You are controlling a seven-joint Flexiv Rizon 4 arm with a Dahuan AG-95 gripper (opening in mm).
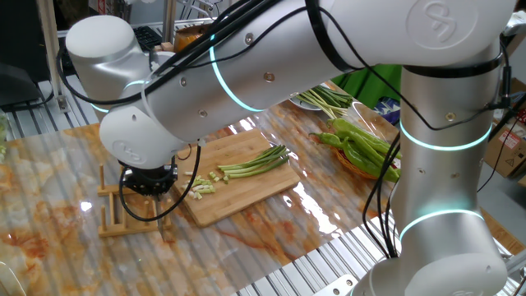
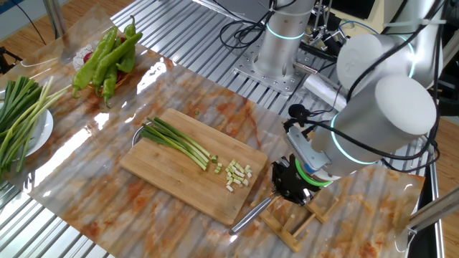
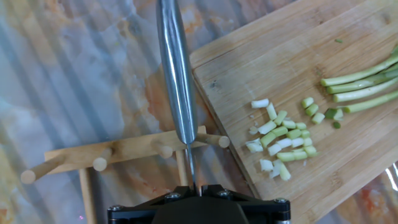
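Observation:
A knife with a shiny metal handle [image 3: 176, 74] points away from my gripper in the wrist view. My fingers are close together on the thin metal just behind that handle, so the gripper looks shut on the knife. Most of the blade is hidden by the gripper. Under the knife lies a wooden rack with pegs [image 3: 127, 150]; whether the blade touches it cannot be told. In exterior view 2 the handle [image 2: 252, 214] slants down and left from the gripper [image 2: 276, 193], near a corner of the cutting board [image 2: 165, 175].
Chopped scallion pieces [image 3: 286, 140] and whole scallions [image 2: 176, 142] lie on the board. Green peppers [image 2: 107, 64] sit in a basket farther off, near a plate of greens [image 2: 43, 136]. Bare tabletop [image 1: 49, 214] lies to the rack's left in exterior view 1.

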